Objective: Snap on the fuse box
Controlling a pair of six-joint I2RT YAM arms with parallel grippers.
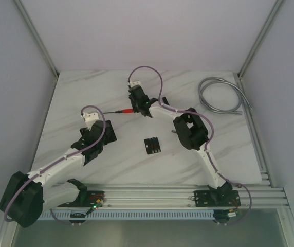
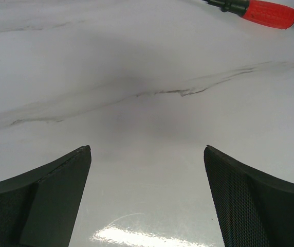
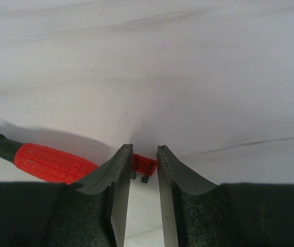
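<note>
A small black panel with components (image 1: 152, 145), perhaps the fuse box, lies on the marble table in the top view's middle. My right gripper is low over a small red piece (image 3: 144, 164), its fingers part open around or just before it; whether they hold it I cannot tell. A red-handled screwdriver (image 3: 52, 163) lies just left of them. My left gripper stands open above bare table, with the screwdriver handle (image 2: 268, 14) toward the upper right of its view.
A coiled grey hose (image 1: 220, 110) lies at the back right. Dark tools lie partly hidden near my right arm. The table's front and middle (image 1: 126, 159) are mostly clear.
</note>
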